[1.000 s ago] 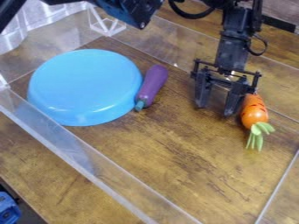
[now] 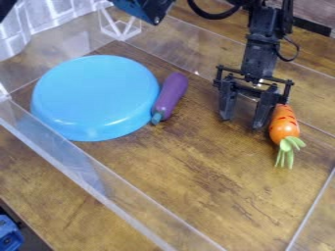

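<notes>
The black gripper (image 2: 252,96) is low over the wooden floor of the tray at the upper right. An orange toy carrot (image 2: 285,127) with pale green leaves lies beside it on the right, against or very near its dark fingers. The fingers are dark and stand apart, open. A purple toy eggplant (image 2: 170,97) lies to the left, apart from the gripper, next to a blue upturned bowl or plate (image 2: 89,98).
Clear plastic walls (image 2: 78,179) border the tray along the lower left and the back. The lower middle of the wooden floor is bare. A blue object (image 2: 7,235) sits outside at the bottom left corner.
</notes>
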